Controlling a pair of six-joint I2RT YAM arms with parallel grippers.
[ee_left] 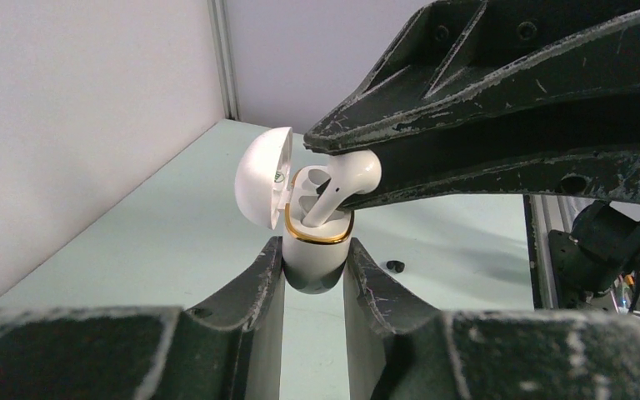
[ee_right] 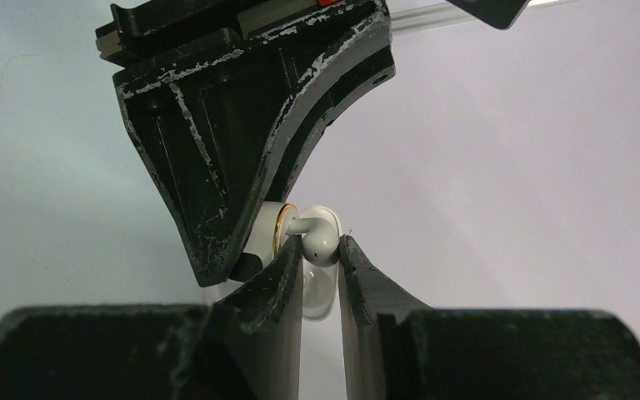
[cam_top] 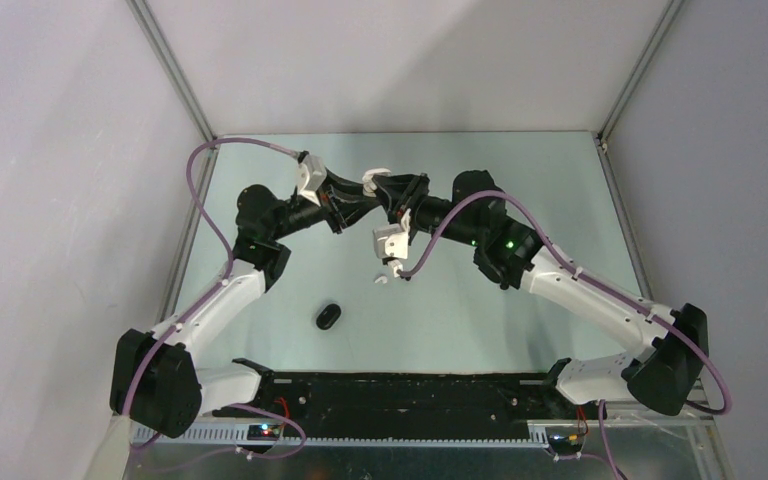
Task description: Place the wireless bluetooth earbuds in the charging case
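Observation:
My left gripper is shut on the white charging case [ee_left: 312, 254], whose lid stands open to the left in the left wrist view. My right gripper is shut on a white earbud, its stem reaching down into the case's cavity in the left wrist view; how fully it is seated I cannot tell. In the top view both grippers meet above the upper middle of the table, around the case [cam_top: 370, 182].
A small white piece [cam_top: 381, 279], perhaps the other earbud, lies on the pale table [cam_top: 440, 330] below the grippers. A black oval object [cam_top: 328, 316] lies left of it. A small black piece, perhaps an earbud, also lies on the tabletop in the left wrist view, with walls around the table.

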